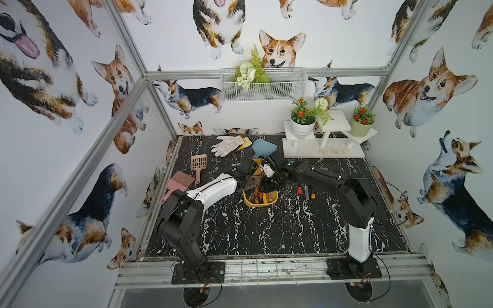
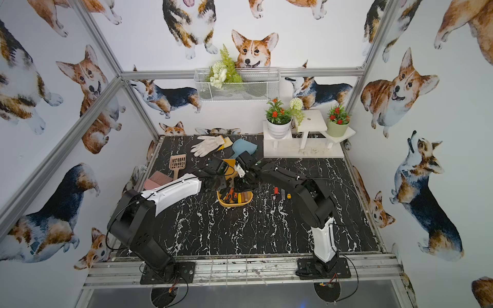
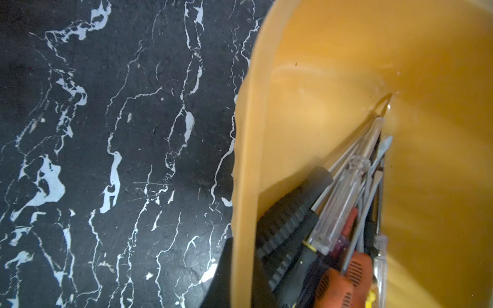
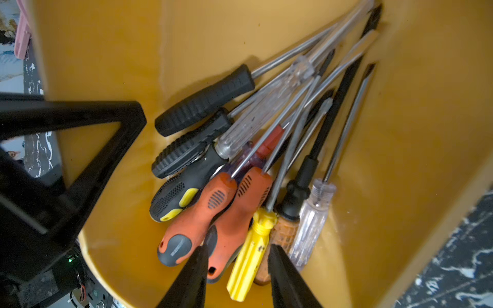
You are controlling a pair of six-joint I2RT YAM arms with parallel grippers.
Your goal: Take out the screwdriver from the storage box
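Note:
A yellow storage box (image 1: 260, 204) sits mid-table, full of screwdrivers. In the right wrist view it holds a yellow-handled screwdriver (image 4: 249, 256), orange-handled ones (image 4: 197, 220), black-handled and clear-handled ones. My right gripper hangs inside the box over these handles, its fingers apart with nothing gripped. My left gripper (image 1: 252, 180) is at the box's left side; in the left wrist view it is mostly hidden by the box rim (image 3: 246, 154), so its fingers do not show clearly.
Gloves (image 1: 228, 146), a blue dustpan (image 1: 264, 146), a slotted scoop (image 1: 198, 164) and a pink brush (image 1: 179, 182) lie behind and left. Small items (image 1: 306, 192) lie right of the box. The white plant stand (image 1: 318, 154) is at back right. The front table is clear.

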